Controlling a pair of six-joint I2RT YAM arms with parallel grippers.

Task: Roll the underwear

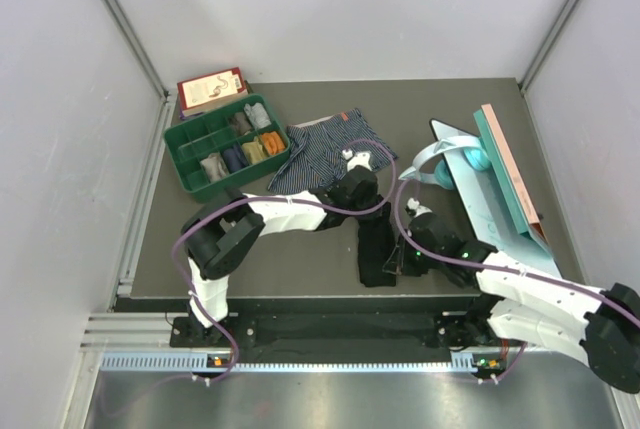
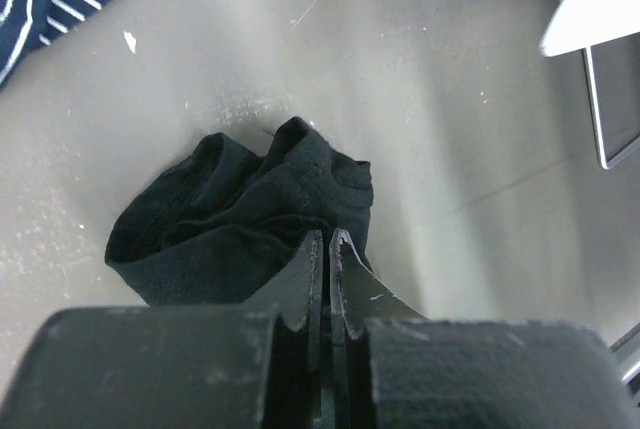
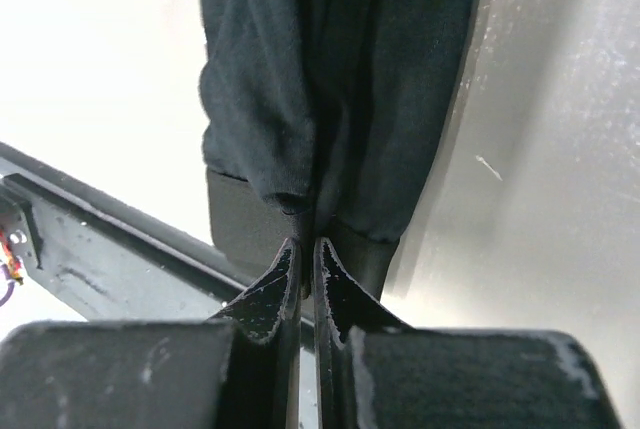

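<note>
Black underwear (image 1: 374, 259) lies as a long, narrow folded strip near the table's front edge. At its far end, my left gripper is shut at the bunched fabric (image 2: 230, 199); whether cloth is between its fingers is hard to tell. At the near end, my right gripper is shut, its tips at the tip of a fold lying along the cloth (image 3: 390, 79); I cannot tell whether any fabric is pinched.
A green divided box (image 1: 190, 133) with rolled clothes stands at the back left, beside a striped cloth (image 1: 310, 149). On the right are a laptop-like board (image 1: 500, 229) and pale blue headphones (image 1: 443, 145). The front-left table area is clear.
</note>
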